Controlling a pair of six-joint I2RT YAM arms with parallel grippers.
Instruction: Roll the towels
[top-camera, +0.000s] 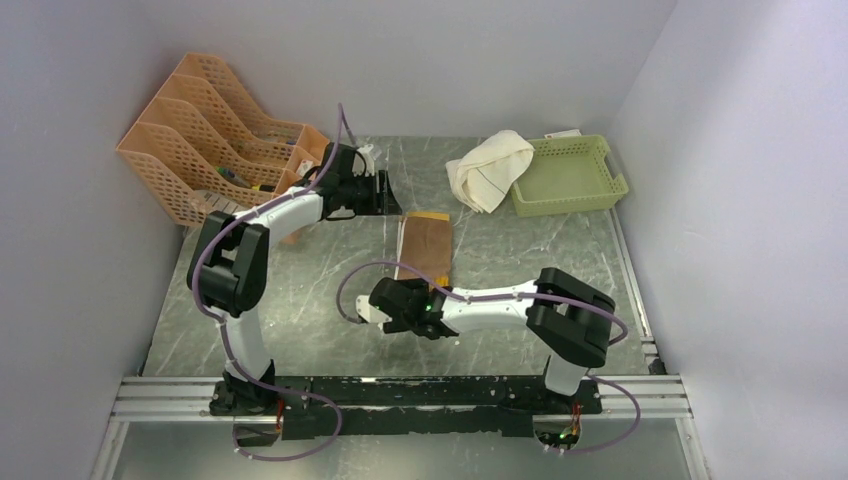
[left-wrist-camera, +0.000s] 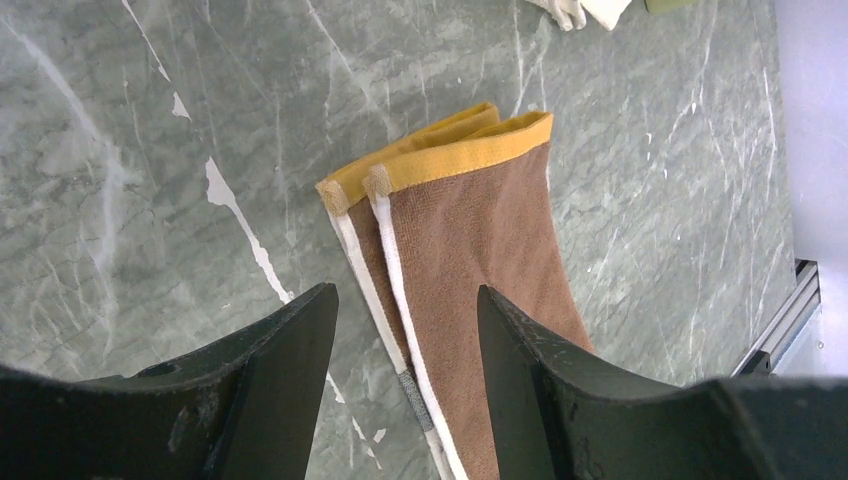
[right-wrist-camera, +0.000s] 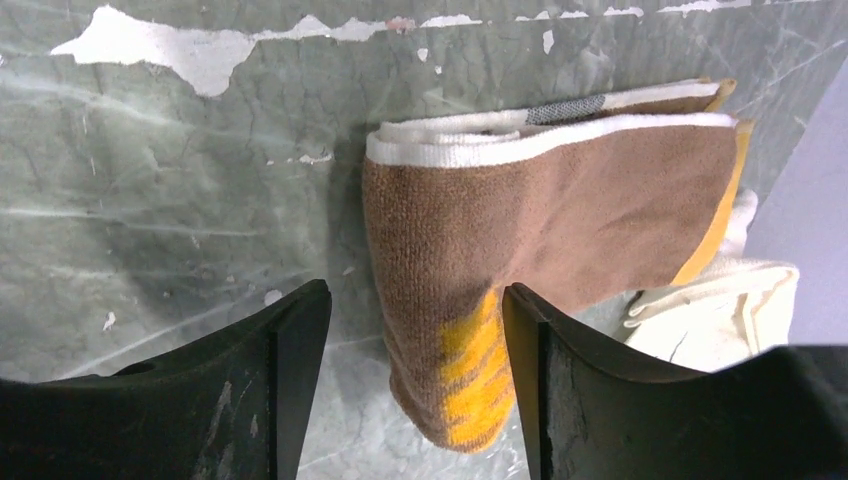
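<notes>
A brown towel (top-camera: 427, 245) with white edging and yellow ends lies folded lengthwise in the middle of the table. In the left wrist view, the folded towel's (left-wrist-camera: 470, 230) yellow far end shows two layers slightly offset. The near end of the towel (right-wrist-camera: 440, 240), in the right wrist view, has a rounded fold with a yellow patch. My left gripper is part open over the towel's far left side, nothing between its fingers. Beyond the near fold, my right gripper also stands part open and empty, apart from the cloth as far as I can tell.
A cream towel (top-camera: 491, 170) lies crumpled at the back, leaning against an empty green basket (top-camera: 570, 206). An orange slotted organizer (top-camera: 215, 140) fills the back left. Bare table shows left and right of the brown towel.
</notes>
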